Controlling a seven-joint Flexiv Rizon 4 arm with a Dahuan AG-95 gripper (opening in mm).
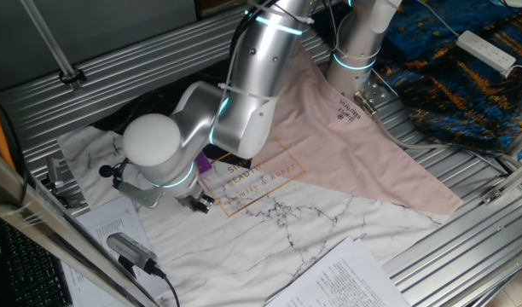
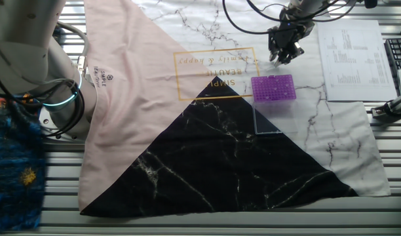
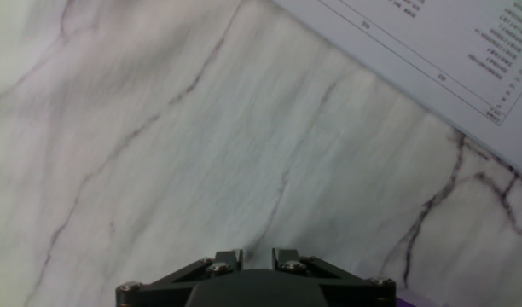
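Observation:
My gripper (image 1: 205, 205) is over the white marbled part of the cloth, fingers pointing down. In the wrist view a narrow gap separates the two fingertips (image 3: 234, 258), and only cloth shows between them. A purple rack (image 2: 274, 88) with a grid of small holes lies on the cloth beside the gripper (image 2: 277, 60) in exterior view 2. Along one side of the rack is a clear, flat-looking box or lid (image 2: 276, 119). The arm hides most of the purple rack (image 1: 203, 162) in exterior view 1; just a sliver enters the wrist view's bottom edge.
A printed sheet (image 2: 356, 59) lies near the gripper, close to a keyboard (image 1: 26, 264). More papers (image 1: 342, 277) are at the front. A small grey device on a stand (image 1: 131, 251) and metal posts flank the keyboard side. The pink cloth area (image 1: 355, 153) is clear.

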